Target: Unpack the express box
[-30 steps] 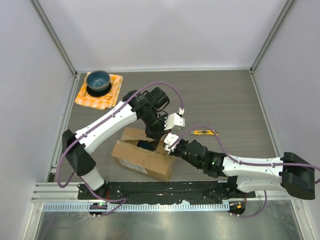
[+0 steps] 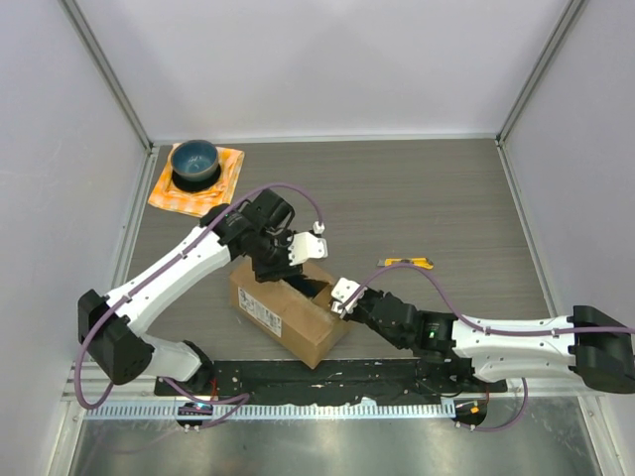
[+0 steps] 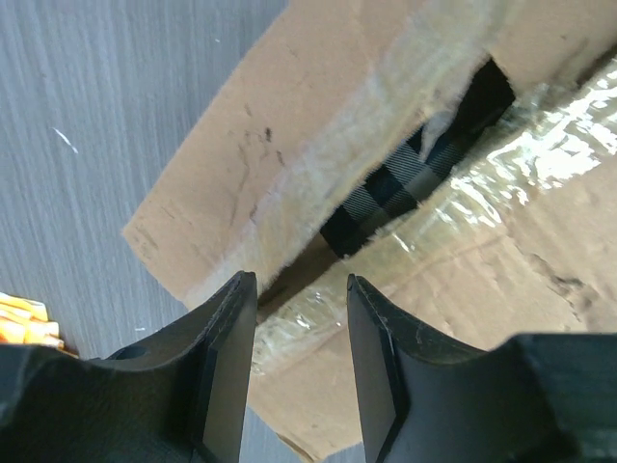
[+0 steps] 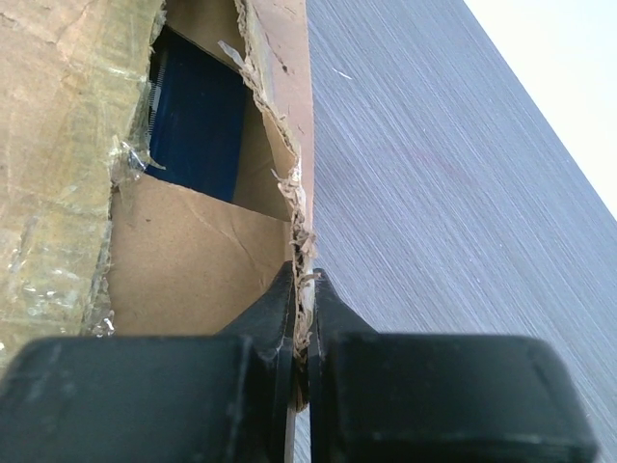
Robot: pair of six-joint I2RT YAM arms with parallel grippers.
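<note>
The brown cardboard express box (image 2: 303, 337) stands at the front middle of the table, its taped top flaps partly parted. Through the gap show a dark checked item (image 3: 395, 183) in the left wrist view and a dark blue item in the right. Over the box's far left part hangs my left gripper, open, with its fingers above the slit and nothing held. My right gripper is shut on the torn edge of a box flap (image 4: 280, 145) at the box's right side.
A yellow utility knife (image 2: 407, 263) lies on the table right of the box. At the back left a blue bowl (image 2: 195, 161) sits on an orange checked cloth (image 2: 164, 188). The back middle and right of the table are clear.
My left gripper has moved left across the box, away from the right gripper. The box has shifted and turned slightly, and its opening looks narrower. The right gripper has moved only slightly.
</note>
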